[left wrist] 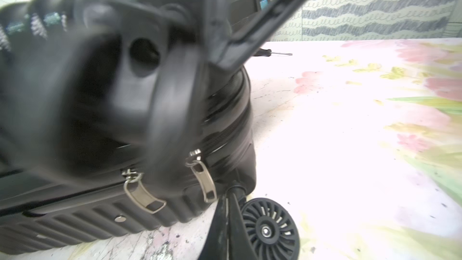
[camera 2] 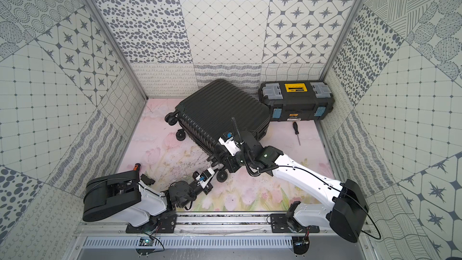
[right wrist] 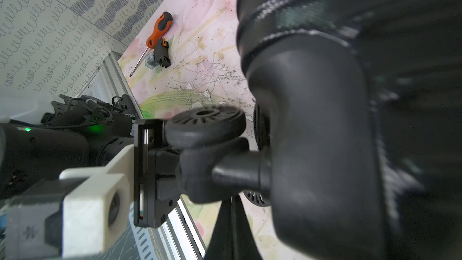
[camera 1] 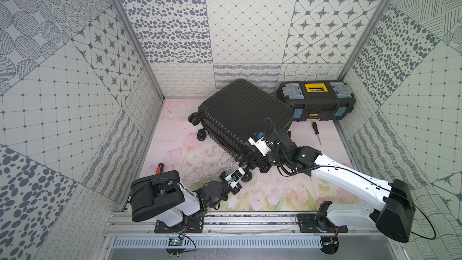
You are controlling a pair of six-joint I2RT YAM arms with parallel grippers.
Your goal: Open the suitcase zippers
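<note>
The black suitcase [camera 1: 243, 106] lies flat, its wheeled front corner toward me. In the left wrist view a zipper pull [left wrist: 143, 196] and a second pull [left wrist: 204, 180] hang on its side below a blurred wheel housing. My left gripper is shut low by that corner, near a wheel [left wrist: 269, 233], nothing seen between its fingers. My right gripper is shut above the corner, beside the wheel housing [right wrist: 320, 144], nothing seen between its fingers; in both top views its tips are partly hidden.
A toolbox [camera 1: 315, 101] stands at the back right, a dark screwdriver [camera 1: 315, 130] before it. An orange screwdriver [right wrist: 158, 31] and a small object [right wrist: 160, 53] lie at the left. Pink floor is clear right of the corner.
</note>
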